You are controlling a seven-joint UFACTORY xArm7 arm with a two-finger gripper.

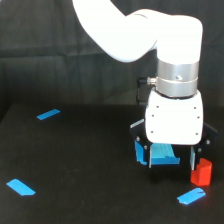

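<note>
My white gripper (171, 160) hangs low over the dark table at the right, pointing down. Its dark fingers stand well apart, so it looks open. A light-blue object (162, 155) shows below and behind the hand. Part of it is hidden, and whether a finger touches it is unclear. Close beside the right finger, on the table, sits a small red block (202, 173).
Blue strips lie flat on the table: one at the far left (48, 114), one at the near left (20, 187) and one just in front of the red block (191, 196). The table's middle is clear. A dark curtain hangs behind.
</note>
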